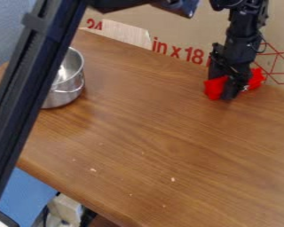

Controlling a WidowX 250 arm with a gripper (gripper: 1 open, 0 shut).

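Observation:
My black gripper (233, 80) reaches down at the back right of the wooden table, its fingers around a red object (216, 88); more of the red shows to the right behind the fingers. Whether the fingers are closed on it is hard to tell, as they overlap it.
A steel pot (65, 82) sits at the left, partly behind a dark arm bar crossing the view. The middle and front of the table (169, 160) are clear. A cardboard backing (169, 35) with red print stands along the back edge.

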